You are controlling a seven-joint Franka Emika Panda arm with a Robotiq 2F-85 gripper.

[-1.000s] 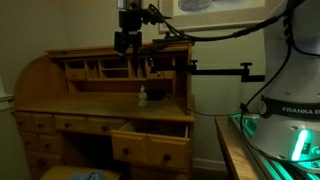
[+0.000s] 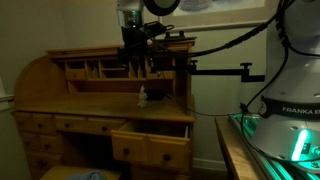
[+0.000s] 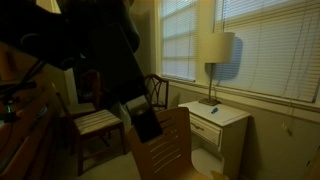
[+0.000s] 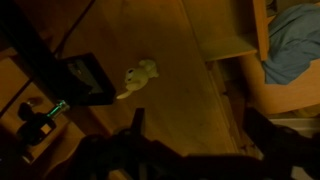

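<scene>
A small pale toy figure (image 2: 142,97) stands on the desktop (image 2: 95,103) of a wooden roll-top desk. From above, in the wrist view, the same pale toy (image 4: 140,75) lies left of centre, beyond the left finger. My gripper (image 2: 138,66) hangs over the desk, above the toy and clear of it. In the wrist view the dark fingers of the gripper stand wide apart, so it is open with only bare wood visible between them. One drawer (image 2: 152,147) under the desktop is pulled out; its inside is mostly too dark to read.
A blue cloth (image 4: 290,45) lies low beside the open drawer. A dark box-like object (image 4: 88,78) and a cable sit near the toy. Pigeonholes (image 2: 105,70) line the desk's back. A lamp (image 3: 214,55) on a white cabinet stands elsewhere in the room.
My gripper has come down toward the desktop and shifted slightly right in exterior view 1. The toy and the pulled-out drawer look unmoved.
</scene>
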